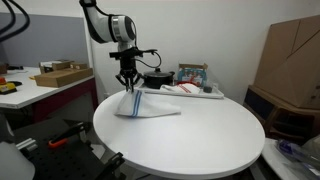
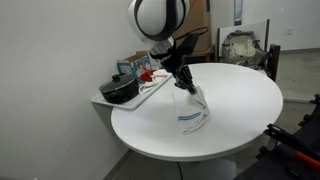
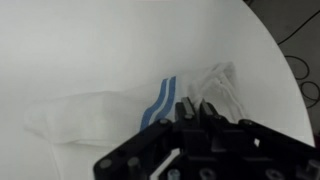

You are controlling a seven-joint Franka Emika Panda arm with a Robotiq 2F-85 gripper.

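A white cloth with blue stripes (image 1: 152, 105) lies partly on the round white table, its near left part drawn up to my gripper (image 1: 129, 88). In exterior view 2 the cloth (image 2: 190, 112) hangs from the gripper (image 2: 187, 89) in a raised fold, with its striped lower part over the table. From the wrist view, the cloth (image 3: 110, 112) spreads out to the left, and a bunched end goes in at the gripper. The fingers are shut on that bunched end; the fingertips are dark and partly hidden by the cloth.
On the table's far side stand a black pot (image 2: 121, 89) and a tray (image 1: 208, 94) with a box (image 1: 192, 73) and cloths. The white table (image 1: 205, 135) is bare at its right and front. Cardboard boxes (image 1: 62, 77) stand off to the left.
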